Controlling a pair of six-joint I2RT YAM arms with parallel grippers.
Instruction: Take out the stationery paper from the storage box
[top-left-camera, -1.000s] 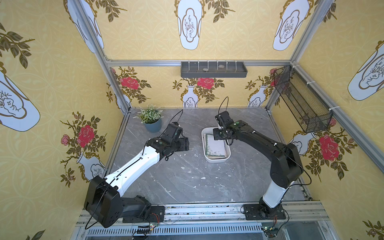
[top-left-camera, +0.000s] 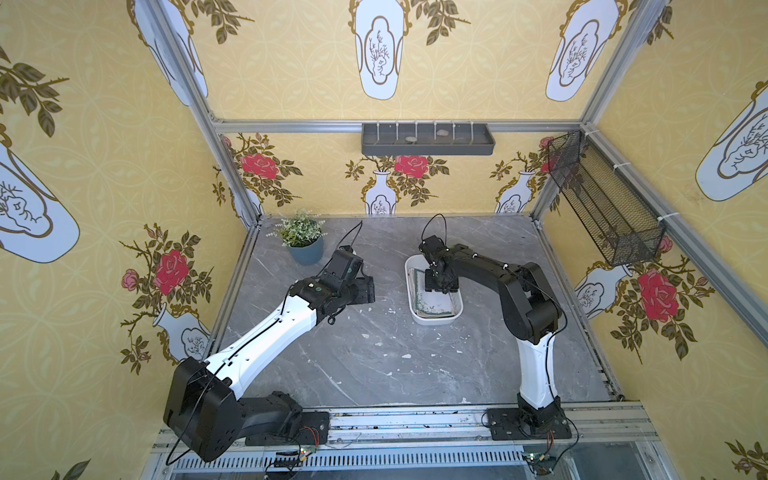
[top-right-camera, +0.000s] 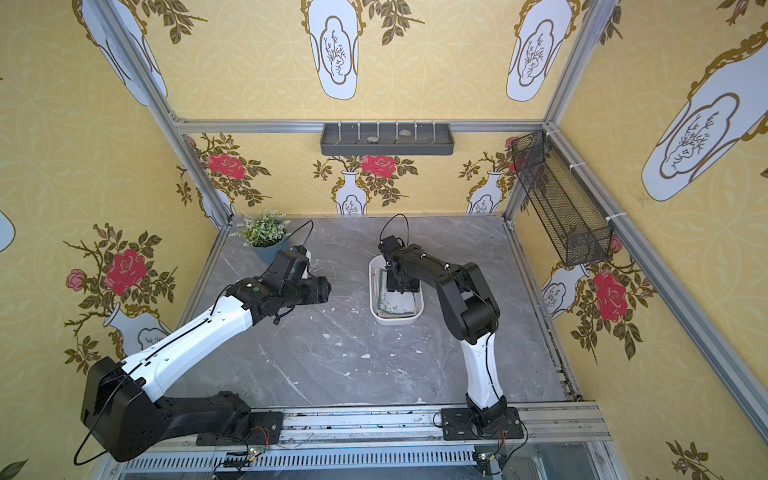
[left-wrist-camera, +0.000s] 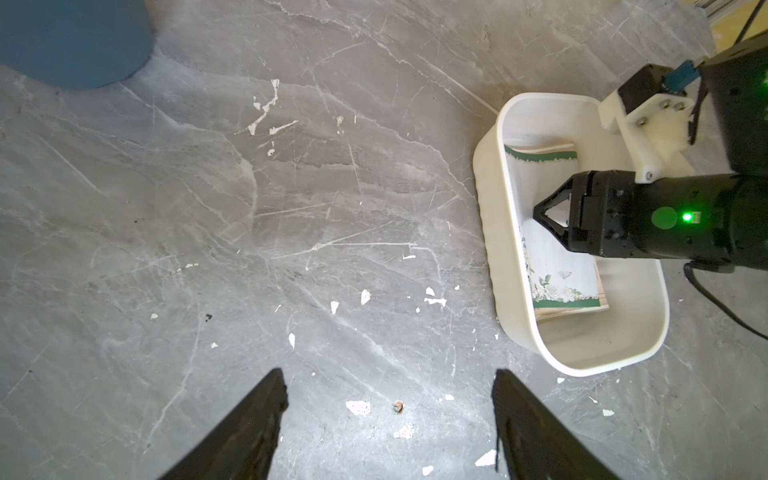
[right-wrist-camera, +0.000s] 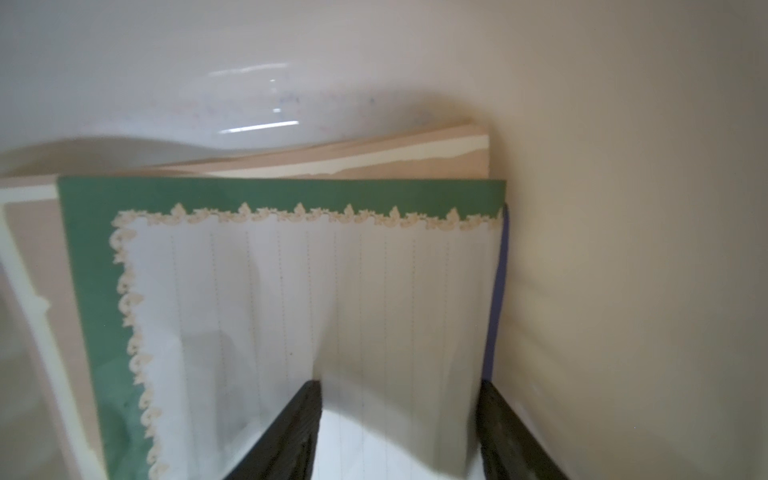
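The white storage box (left-wrist-camera: 609, 339) holds a stack of stationery paper (left-wrist-camera: 564, 292), green-bordered sheets lying over beige ones. My right gripper is down inside the box, part open, its fingertips at the top sheet, one by the sheet's edge along the wall. Whether it grips anything cannot be told. My left gripper hangs over the bare table left of the box, open, nothing between its fingers.
A potted plant in a blue pot (top-left-camera: 305, 254) stands at the back left. A wire basket (top-left-camera: 608, 204) hangs on the right wall, a grey tray (top-left-camera: 428, 148) on the back wall. The table front is clear.
My right arm has moved leftward and lower into the box over the last second. The left arm has shifted very slightly left.
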